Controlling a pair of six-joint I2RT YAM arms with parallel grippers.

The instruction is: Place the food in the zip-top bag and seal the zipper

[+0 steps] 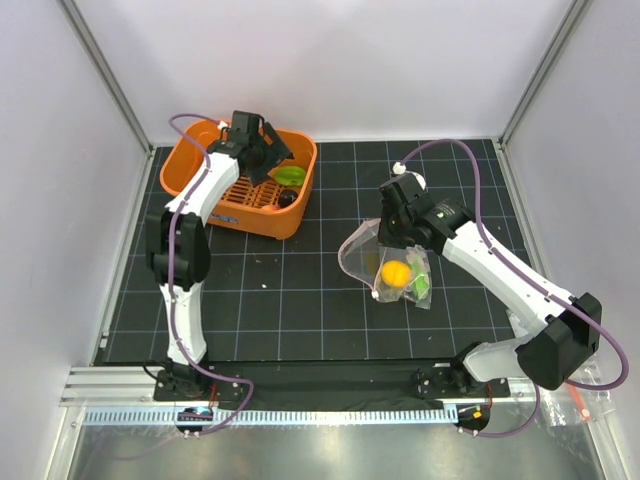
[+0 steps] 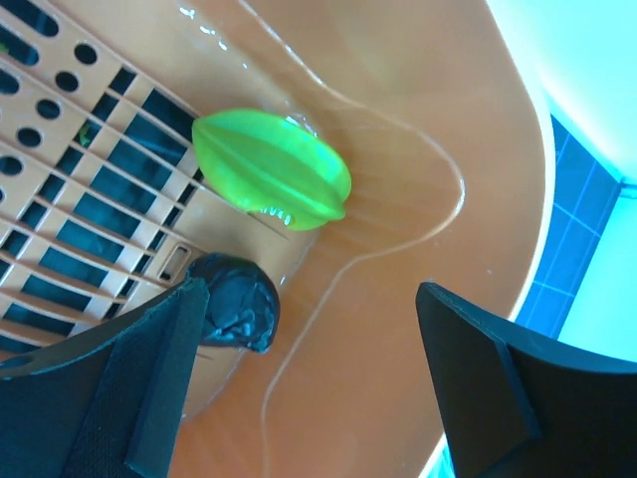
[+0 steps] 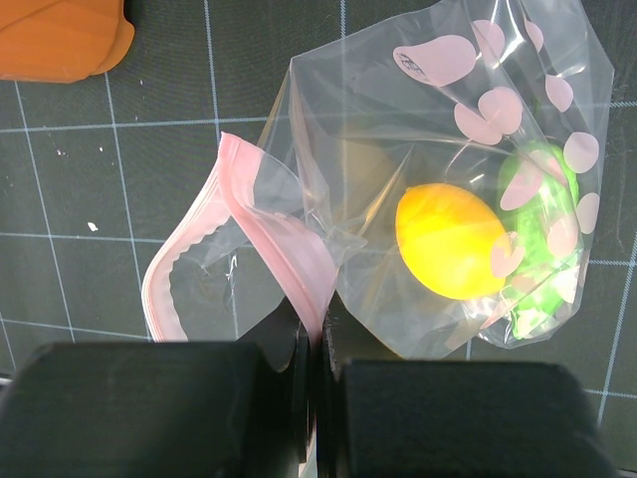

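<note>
In the orange bin [image 1: 260, 223], a green starfruit-like item [image 2: 271, 169] and a dark item [image 2: 241, 304] lie beneath my left gripper [image 1: 262, 158], whose fingers are apart and empty. My right gripper is shut on the pink zip edge of the bag [image 3: 358, 90]. Inside the bag are a yellow item [image 3: 448, 239] and a green item [image 3: 537, 219] seen through the plastic.
The dark tiled mat [image 1: 280, 310] is clear in front of the bin and left of the bag. White walls bound the workspace at back and sides.
</note>
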